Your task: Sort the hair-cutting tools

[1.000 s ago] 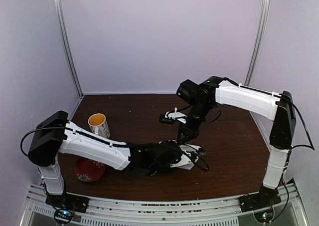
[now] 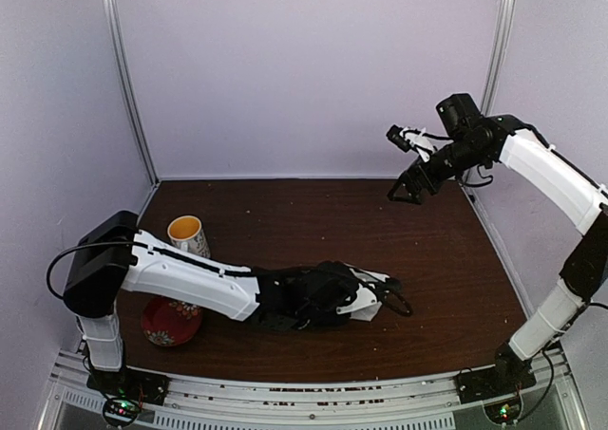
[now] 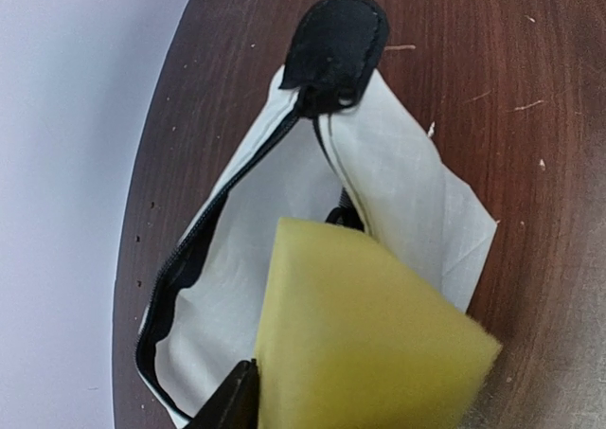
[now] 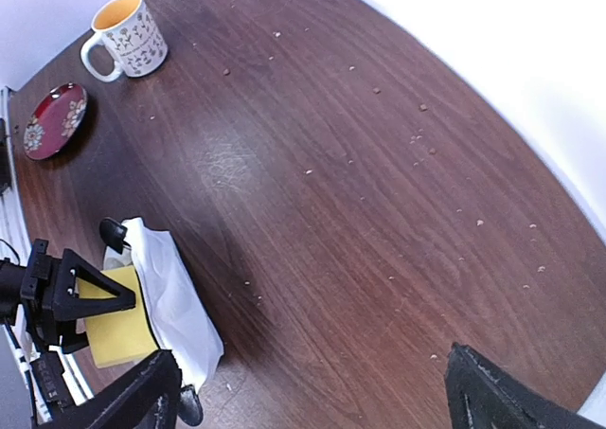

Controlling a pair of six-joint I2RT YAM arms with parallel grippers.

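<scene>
A white pouch point(image 3: 213, 259) with a black zipper lies on the table, its mouth spread open. At that mouth sits a yellow block point(image 3: 365, 325), sponge-like, filling the lower part of the left wrist view. My left gripper is at the block, its black fingers against it in the right wrist view; whether they grip it cannot be made out. A small dark item point(image 3: 346, 211) shows partly inside the pouch. My right gripper point(image 2: 407, 191) is raised over the far right of the table, open, with nothing between its fingers.
A white patterned mug point(image 4: 135, 45) with an orange inside and a red flowered bowl point(image 2: 171, 324) stand on the left. The left arm point(image 2: 190, 283) crosses above the table's front. Bare wood point(image 2: 446, 288) stretches across the middle and right.
My right arm has swung away from the pouch, up and to the right. The left arm has shifted slightly right, together with the pouch.
</scene>
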